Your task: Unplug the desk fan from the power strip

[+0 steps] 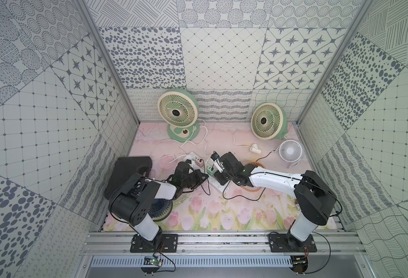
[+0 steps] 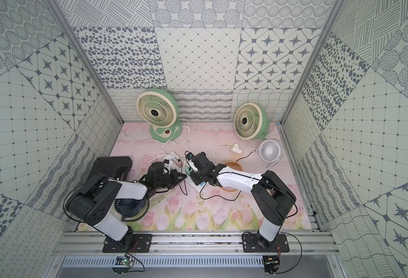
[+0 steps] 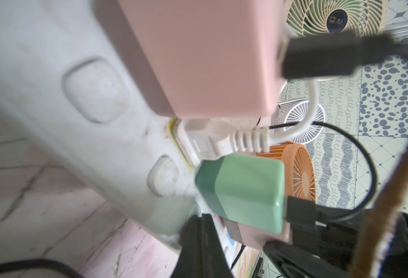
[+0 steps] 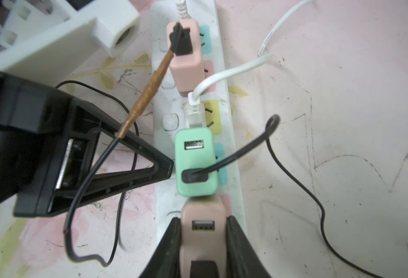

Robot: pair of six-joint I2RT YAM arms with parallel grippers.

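The white power strip [image 4: 235,203] lies mid-table. In the right wrist view it carries a far pink adapter [image 4: 185,69], a white plug [image 4: 194,115] with a white cord, a green adapter [image 4: 195,162] with a black cable, and a near pink adapter [image 4: 204,210]. My right gripper has one finger on each side of the near pink adapter, hardly any gap showing; whether they grip it is unclear. My left gripper is shut, nothing between its fingers, its tip at the strip's side by the green adapter. Which cord belongs to which fan cannot be traced.
Two green fans [image 1: 178,111] stand at the back, a small white fan [image 1: 290,151] at right. An orange fan [image 3: 301,171] is partly under the right arm, a dark blue fan [image 1: 161,210] by the left arm. A black case [image 1: 127,173] lies left. Front centre is clear.
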